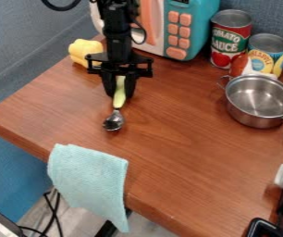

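My black gripper [119, 91] is low over the wooden table [181, 162], at the back left. Its fingers straddle a pale yellow-green handle [120, 90] with a metal spoon-like head [113, 120] pointing toward the front. Whether the fingers grip the handle or only surround it is hard to tell.
A toy microwave [180, 28], two cans [228, 42], a steel pot [260, 101] and a yellow object [83, 50] stand around the back and right. A light blue cloth [87, 180] hangs at the front-left edge. The table's middle is clear.
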